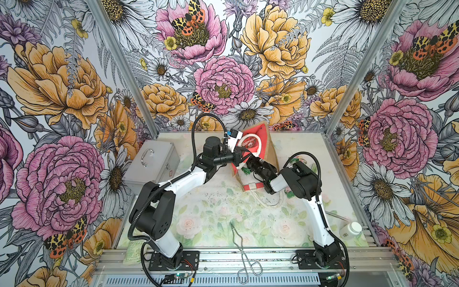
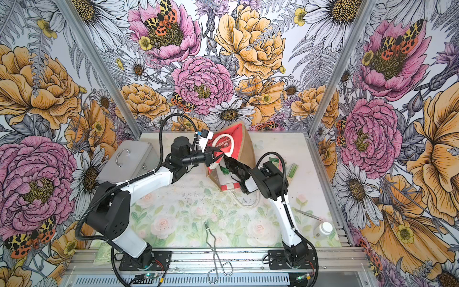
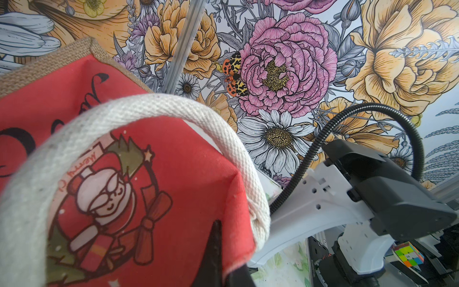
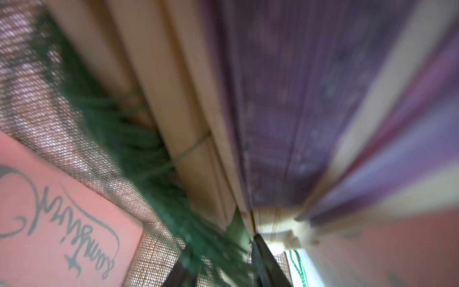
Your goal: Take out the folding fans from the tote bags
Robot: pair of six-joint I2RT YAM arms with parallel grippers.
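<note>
A burlap tote bag (image 1: 270,152) with red panels and white rope handles lies at the back centre, its mouth toward the front. My left gripper is shut on the bag's red edge (image 3: 237,229) beside a rope handle (image 3: 157,104). Inside the bag, the right wrist view shows a purple folding fan (image 4: 296,95) with pale wooden ribs, close and blurred. Alongside run plain wooden sticks (image 4: 157,95) and a dark green tassel (image 4: 138,157). My right gripper is part open at the bag's mouth, the tassel and stick ends around its fingers; no firm hold shows.
Green items (image 2: 292,172) lie right of the bag, partly behind the right arm. A grey metal case (image 1: 152,161) stands at left. White bottle (image 1: 351,230) at front right, metal tongs (image 1: 244,258) at the front edge. The front middle is free.
</note>
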